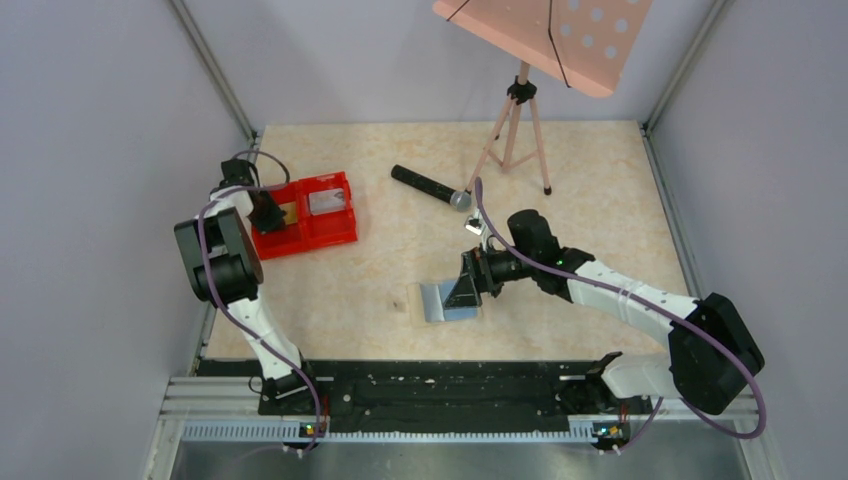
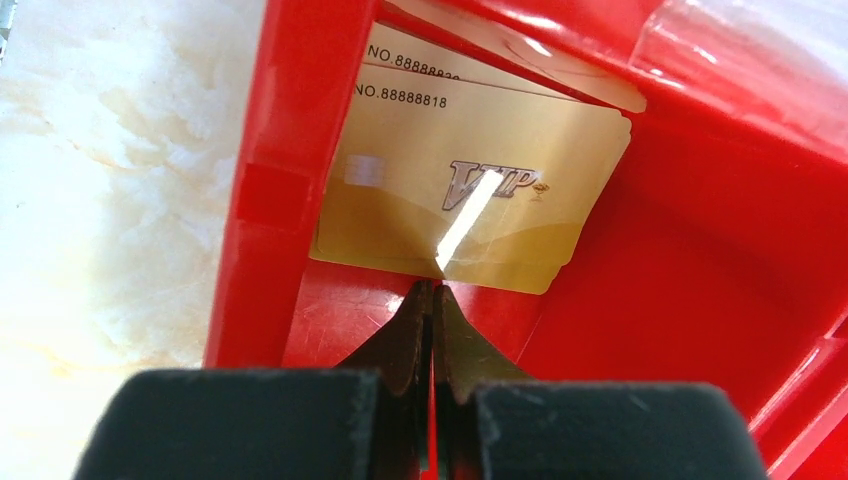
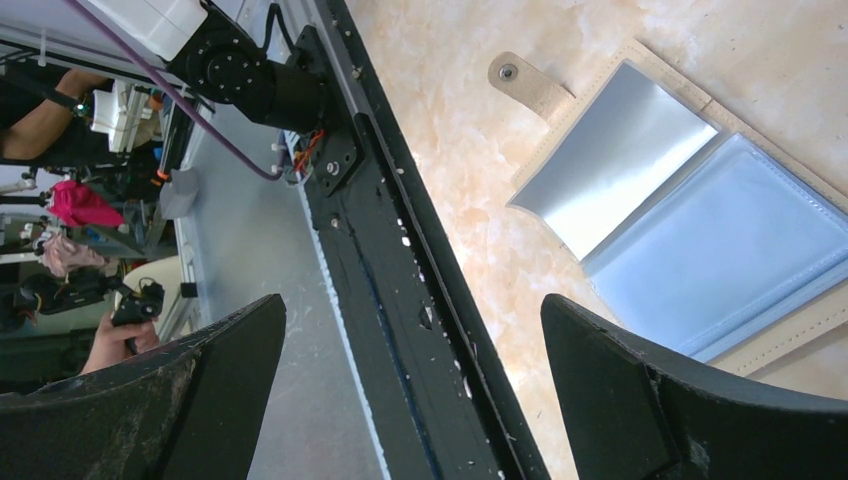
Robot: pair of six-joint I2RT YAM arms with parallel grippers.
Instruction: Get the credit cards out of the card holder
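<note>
Several gold VIP cards lie stacked in the left compartment of the red box. My left gripper is over that compartment, its fingertips together at the near edge of the stack. Nothing clearly shows between them, and whether they touch a card I cannot tell. The beige card holder, with clear and blue sleeves, lies open on the table, and no card is visible in the sleeves that show. My right gripper is above the holder with its fingers wide apart and nothing between them.
In the box's right compartment lies a clear, pale item. A black microphone rests at the back middle, beside a pink tripod. Bare table lies between the box and the holder.
</note>
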